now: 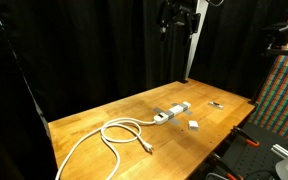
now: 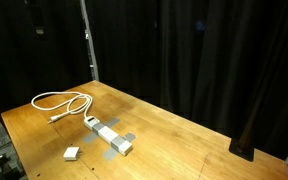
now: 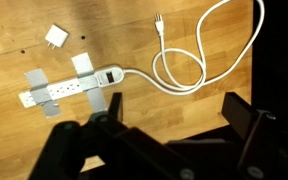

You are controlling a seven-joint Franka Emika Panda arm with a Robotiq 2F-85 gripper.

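A white power strip [image 1: 173, 112] lies flat on the wooden table, with grey tape strips [image 3: 46, 92] across it. Its white cord [image 3: 199, 60] loops over the table and ends in a plug [image 3: 159, 25] lying loose. Apart from the strip sits a small white block [image 2: 71, 153], which looks like a charger [image 3: 56, 36] with short prongs. High above the table, my gripper stands open with nothing between its fingers. Both fingers appear dark at the bottom of the wrist view, well clear of every object.
A small flat item [image 1: 215, 104] rests near the table's right side in exterior view 1. Black curtains [image 2: 204, 70] hang behind the table [image 2: 194, 150]. Wide bare wood lies beyond the strip in exterior view 2.
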